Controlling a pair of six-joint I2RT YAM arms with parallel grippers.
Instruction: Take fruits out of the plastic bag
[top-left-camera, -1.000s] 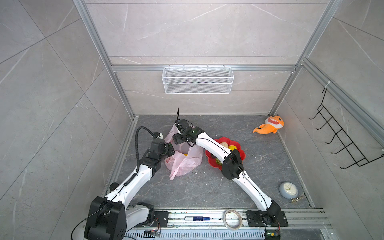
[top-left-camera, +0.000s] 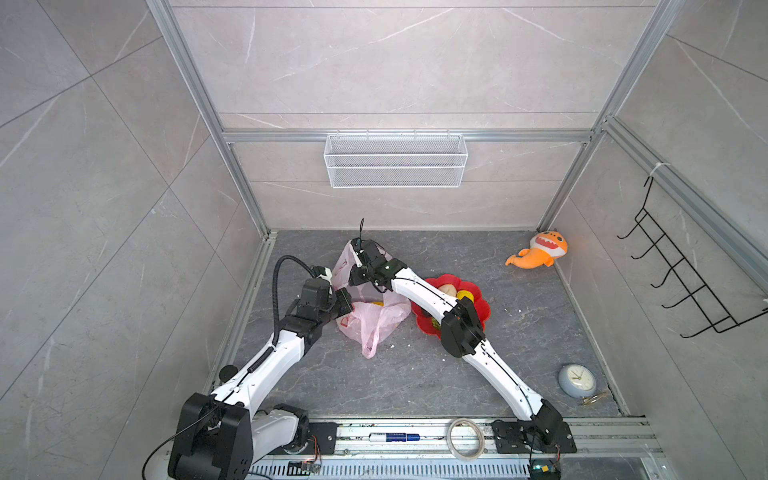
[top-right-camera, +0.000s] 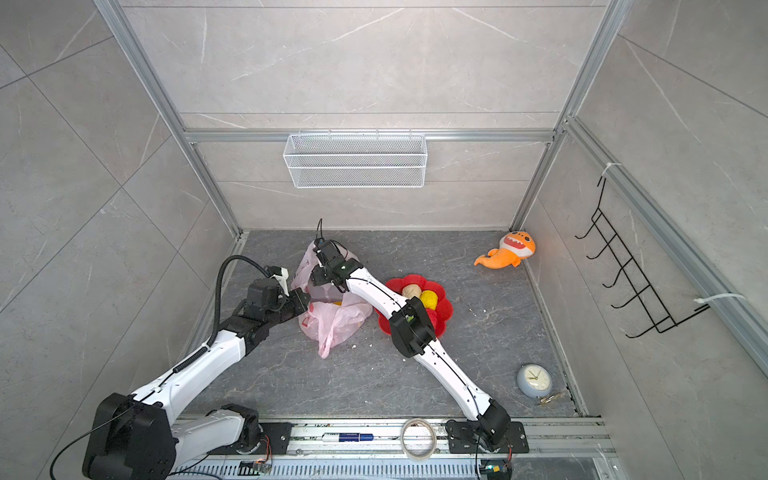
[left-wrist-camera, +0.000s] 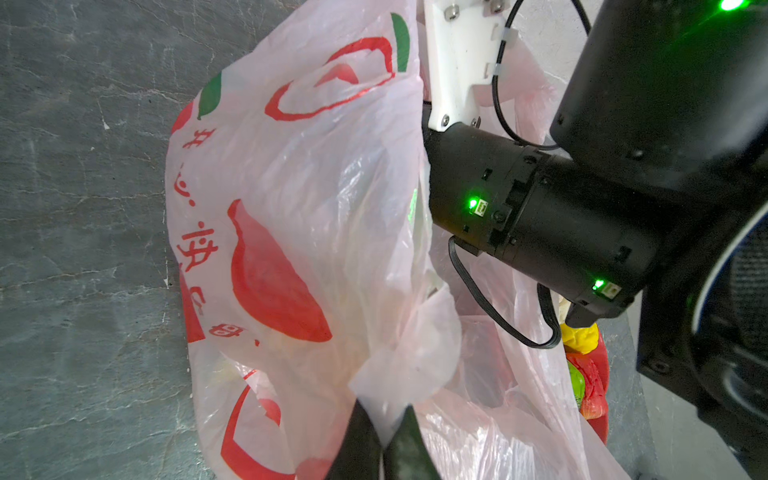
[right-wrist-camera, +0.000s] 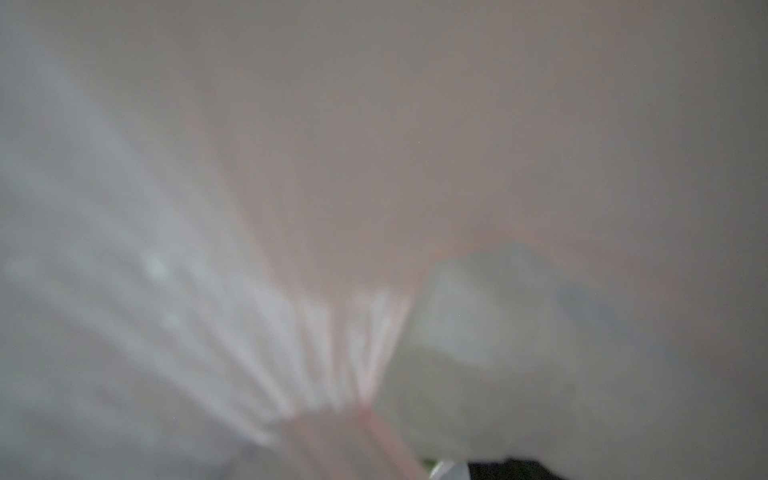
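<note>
The pink-white plastic bag with red print stands slumped at the left of the table. My left gripper is shut on a gathered fold of its film at the bag's near left rim. At the mouth my right gripper reaches in from the right; its fingertips are hidden by the film. Blurred bag plastic fills the right wrist view, so whether its gripper is open or shut does not show. A small bit of yellow-orange fruit shows within the bag. The red scalloped bowl holds several fruits, including a yellow one.
My right forearm crosses over the bowl's left side. An orange shark toy lies at the back right, and a round clock at the front right. Open table lies between bowl and front rail.
The bag's loose front flap has swung to the right. My left gripper has shifted slightly right, and the right gripper has moved a little right at the bag's mouth.
</note>
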